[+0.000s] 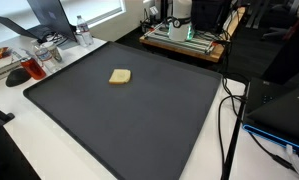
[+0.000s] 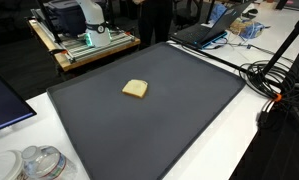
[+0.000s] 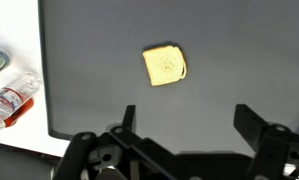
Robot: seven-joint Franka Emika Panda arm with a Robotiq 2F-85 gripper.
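Observation:
A square slice of bread (image 1: pixel 120 76) lies flat on the dark grey mat, towards its far left part in exterior view 1. The same bread slice (image 2: pixel 135 88) shows in exterior view 2, with bare mat around it. From above, in the wrist view, the bread slice (image 3: pixel 165 65) is a little above the picture's middle. My gripper is open, its two dark fingers wide apart at the lower edge of that view. Nothing sits between them, and the bread is beyond the fingertips. Neither exterior view has the gripper in it.
Bottles and jars (image 1: pixel 49 54) stand on the white table left of the mat, with a clear bottle (image 3: pixel 13 98) near its edge. Black cables (image 1: pixel 227 110) run along the right side. Most of the mat (image 2: pixel 149 125) is clear.

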